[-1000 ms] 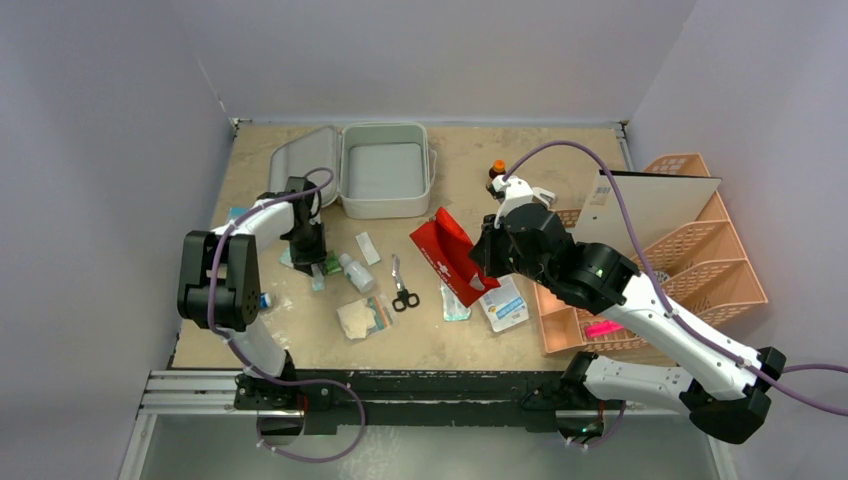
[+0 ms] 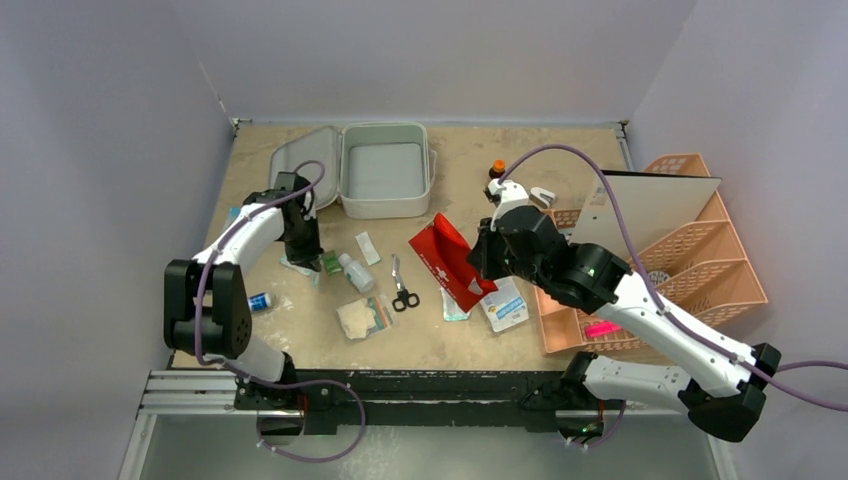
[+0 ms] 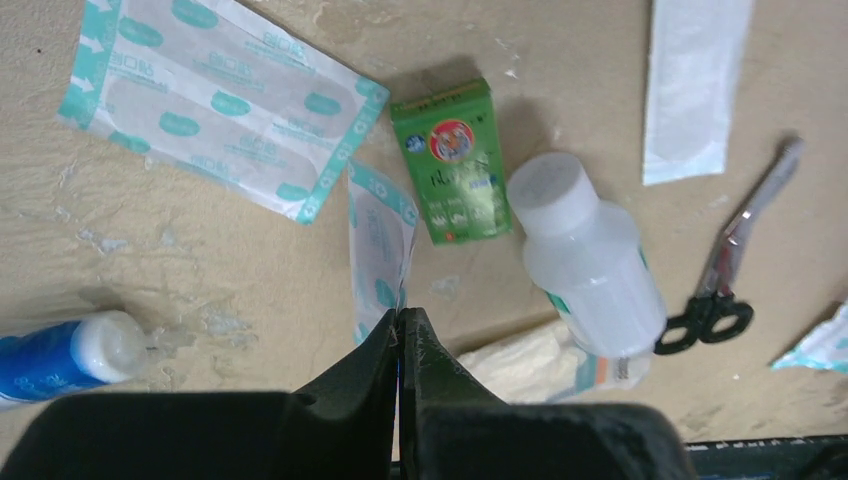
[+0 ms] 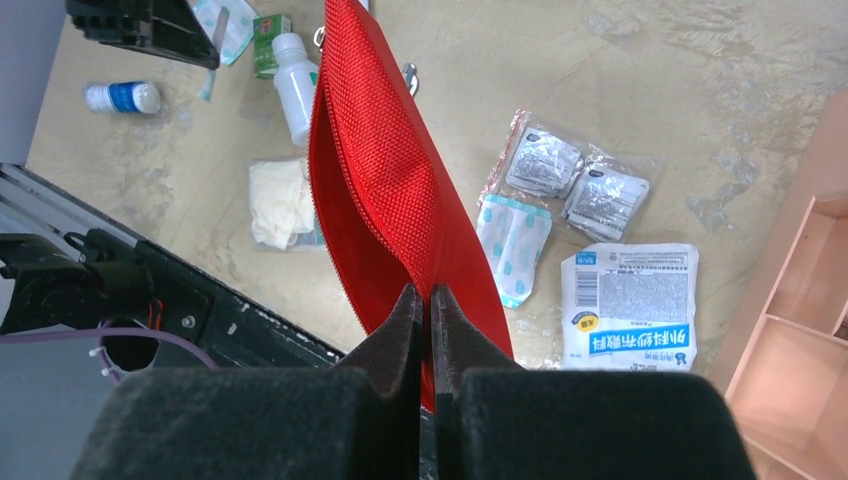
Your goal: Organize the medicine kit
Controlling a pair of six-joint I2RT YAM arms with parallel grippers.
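My right gripper is shut on the edge of a red zip pouch (image 4: 385,150), which hangs partly open above the table. On the left, my left gripper is shut on the end of a slim white-and-teal sachet (image 3: 382,240). A larger sachet (image 3: 220,95) of the same print lies flat beyond it. Close by are a small green box (image 3: 455,170), a white bottle (image 3: 600,270), black-handled scissors (image 3: 718,295) and a blue-and-white bottle (image 3: 60,355). A bag with white cloth (image 2: 357,317) lies nearer the front.
A grey-green box (image 2: 385,205) stands open at the back, empty, its lid beside it. An orange basket (image 2: 690,260) occupies the right side. Several packets, including a white-and-blue one (image 4: 630,305), lie under and beside the pouch. A brown bottle (image 2: 497,169) stands at the back.
My left gripper has shifted slightly left, and the slim sachet has moved left with it. The right arm and red pouch are nearly unchanged.
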